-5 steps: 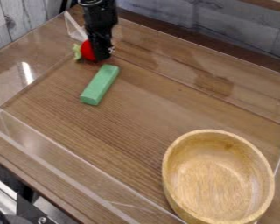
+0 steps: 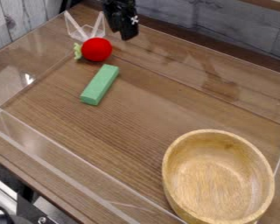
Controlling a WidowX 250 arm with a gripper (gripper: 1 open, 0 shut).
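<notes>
My gripper [image 2: 119, 24] hangs at the top of the view, dark and partly cut off by the frame edge, above and right of a red round object [image 2: 97, 50]. A white clear object with prongs [image 2: 84, 26] stands just behind the red one, with a small light green bit at its left. A green block [image 2: 99, 85] lies lower, on the wooden table [image 2: 154, 122]. The fingertips are small and dark, apart from the red object.
A large tan oval bowl [image 2: 217, 175] sits at the lower right. The middle and upper right of the table are clear. Dark clutter shows at the lower left corner, beyond the table edge.
The gripper has moved up and to the right, away from the red object, uncovering it.
</notes>
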